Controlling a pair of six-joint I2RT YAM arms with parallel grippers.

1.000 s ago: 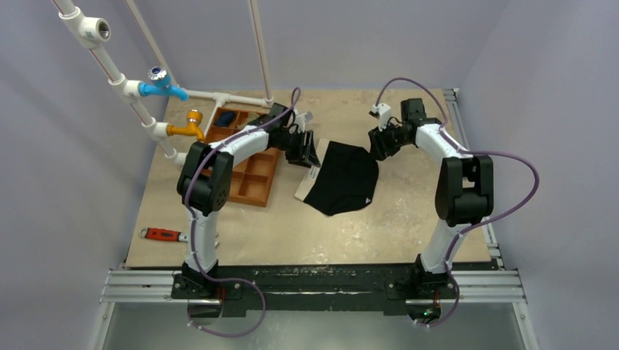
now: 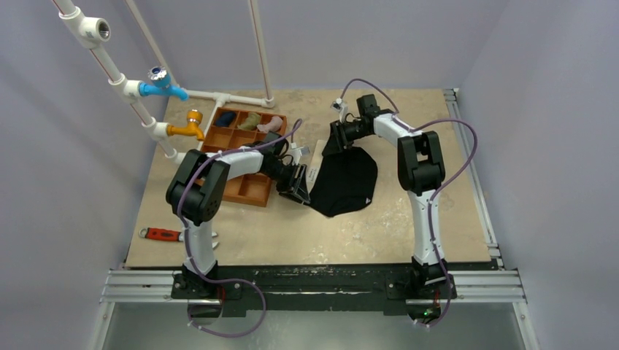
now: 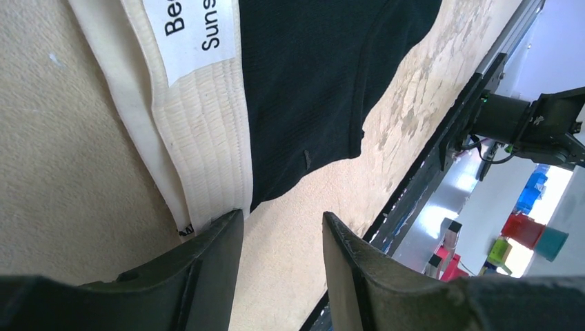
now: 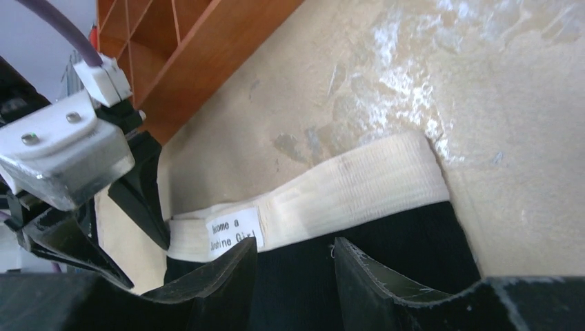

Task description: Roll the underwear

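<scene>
Black underwear [image 2: 347,182] lies spread flat on the table, its cream waistband [image 4: 359,183] along the left side with a white label [image 3: 196,31]. At the near end of the waistband is my left gripper [image 2: 301,200]; its fingers [image 3: 217,265] stand apart, one close against the band, the gap showing table and no cloth gripped. My right gripper [image 2: 334,149] is over the far part of the underwear near the waistband's far end. Its fingers [image 4: 231,279] are apart too, with black cloth visible beneath and between them, not pinched.
A wooden compartment box [image 2: 248,191] with several rolled cloths, one of them pink [image 2: 271,124], stands left of the underwear, close by my left arm. A red-handled tool [image 2: 162,234] lies at the near left. Free table lies to the right and in front.
My left gripper has come nearer the front edge, along the waistband to its near end. My right gripper has moved left across the underwear. The cloth lies as before.
</scene>
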